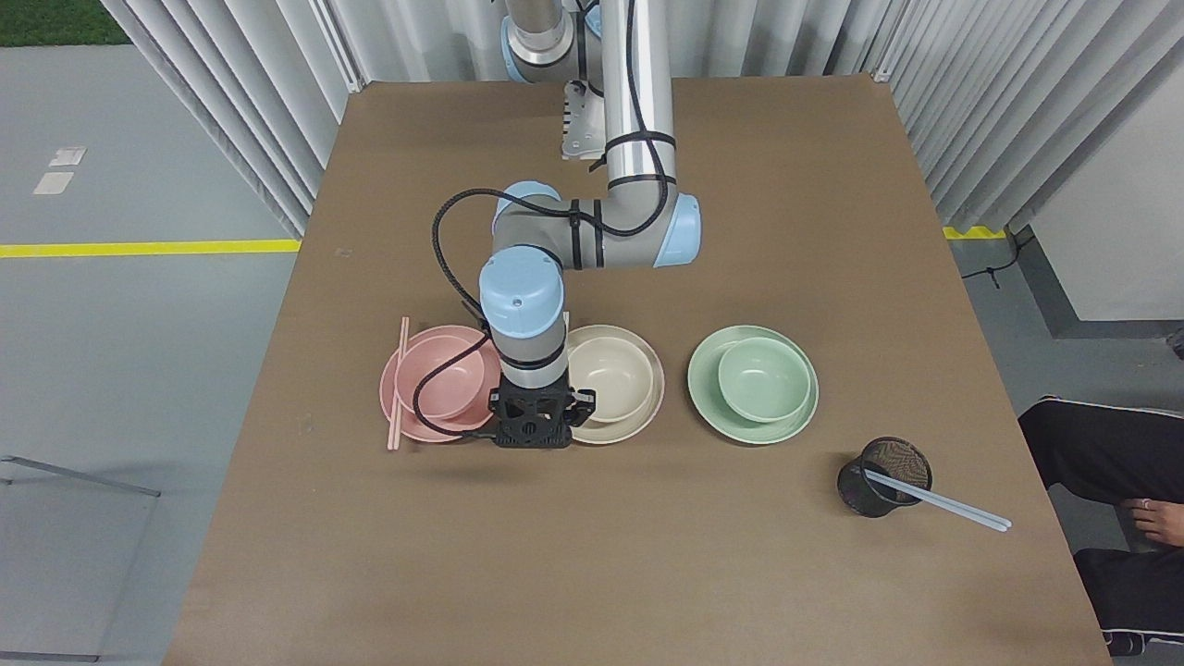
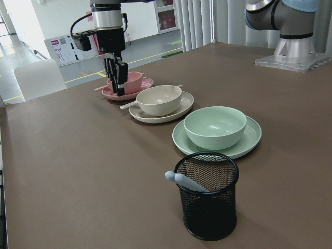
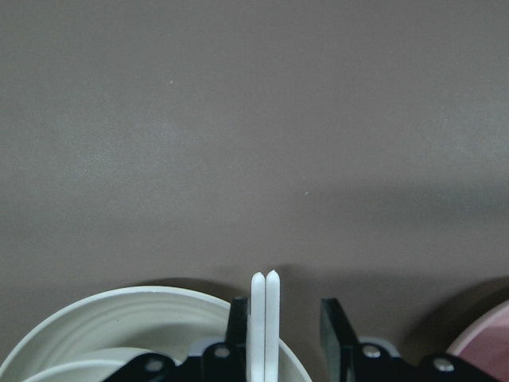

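My gripper is open, its black fingers above the left part of the cream setting, one either side of a pair of white chopsticks (image 3: 272, 326) lying along the edge of the cream plate (image 3: 79, 318). In the left view the cream bowl (image 2: 160, 98) sits on that plate; in the front view the arm's head (image 1: 533, 411) partly covers the chopsticks and the setting.
The pink setting (image 1: 444, 377) with chopsticks is at left, the green bowl (image 1: 763, 379) on its plate at right. A mesh cup (image 1: 860, 488) holding pale chopsticks (image 1: 966, 509) stands front right. The table's front is otherwise clear.
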